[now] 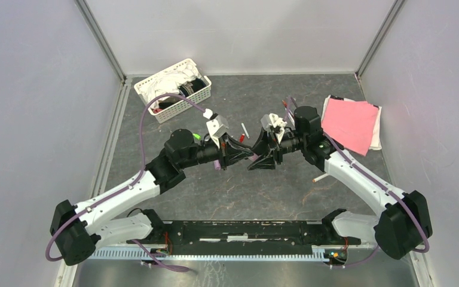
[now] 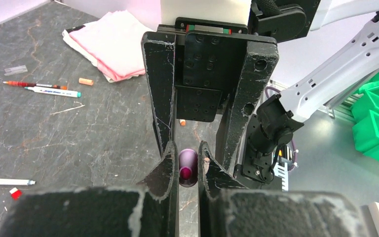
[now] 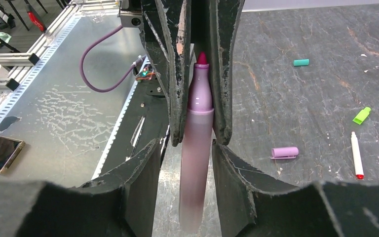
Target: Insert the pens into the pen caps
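A purple marker (image 3: 197, 148) with its pink tip bare is held end-on between my two grippers at the table's middle. My left gripper (image 1: 246, 152) is shut on it at the tip end, as the right wrist view shows. My right gripper (image 1: 259, 156) is part open around the marker's body, its fingers standing apart from the barrel in that view. A purple cap (image 3: 284, 152), a green cap (image 3: 361, 115), a teal cap (image 3: 301, 62) and a white pen (image 3: 355, 153) lie on the table.
A white basket (image 1: 173, 110) with cloths stands at the back left. Folded pink and white cloths (image 1: 349, 125) lie at the right. More pens (image 2: 52, 91) and loose caps lie on the grey table (image 1: 275, 197).
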